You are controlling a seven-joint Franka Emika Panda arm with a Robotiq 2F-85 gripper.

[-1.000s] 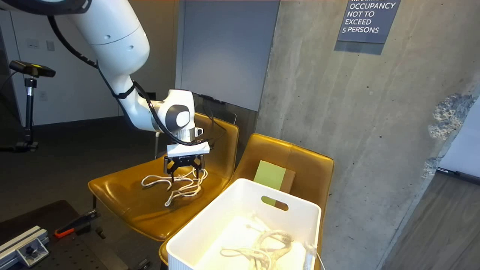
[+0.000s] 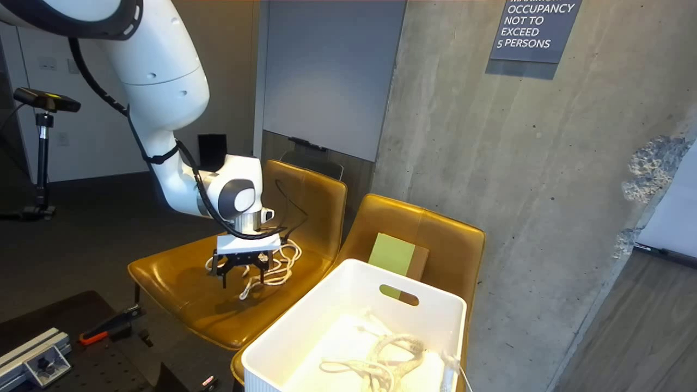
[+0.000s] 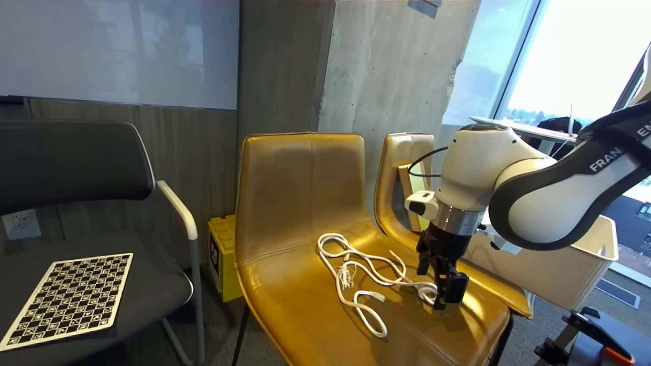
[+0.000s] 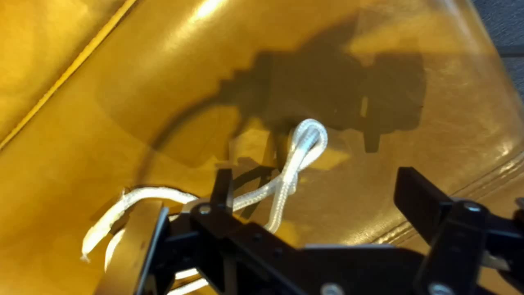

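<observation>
A loosely looped white rope (image 3: 379,280) lies across the seat of the tan leather chair (image 3: 287,277). In the wrist view, a doubled loop of the rope (image 4: 285,189) rests on the leather, just beyond the space between my fingers and closer to the left one. My gripper (image 2: 243,280) hangs low over this seat, its fingers spread wide and empty. Its left finger (image 4: 223,189) hides some of the rope in the wrist view. Exterior view 2 has the gripper (image 3: 443,299) at the seat's right side, by a small rope coil; whether they touch I cannot tell.
A white bin (image 2: 307,326) holding more pale rope (image 2: 385,366) stands on the neighbouring tan chair (image 2: 418,228), where a green and brown box (image 2: 392,253) leans against the backrest. A dark chair (image 3: 146,244) carries a checkered board (image 3: 70,296). The seat's front is clear.
My arm has moved left and downward in exterior view 1, bringing the open gripper lower over the seat. The rope looks unmoved.
</observation>
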